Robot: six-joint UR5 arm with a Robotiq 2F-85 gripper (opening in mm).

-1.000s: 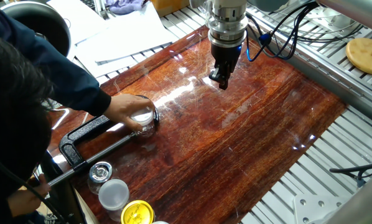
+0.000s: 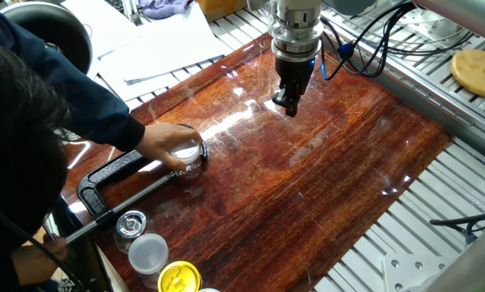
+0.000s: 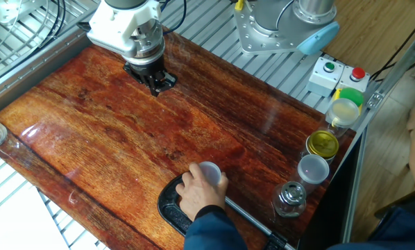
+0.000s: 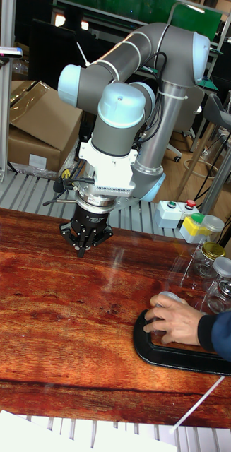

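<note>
My gripper [image 3: 152,81] hangs above the wooden table board [image 4: 56,301], near its edge on the robot's side. Its black fingers look closed together, and no object shows between them. Across the board, a person's hand [image 2: 163,144] grasps a clear jar with a whitish lid [image 3: 209,172], standing on the board. That jar sits at the curved end of a black clamp [image 2: 113,180], well apart from my gripper. Part of the jar is hidden behind the fingers of the hand.
Along one board edge stand several jars: a silver-topped one [image 3: 289,197], a white-lidded one [image 3: 313,169] and a yellow-lidded one [image 3: 323,144]. A button box [image 3: 327,73] is beyond the board. The person leans over the clamp side. The board's middle is clear.
</note>
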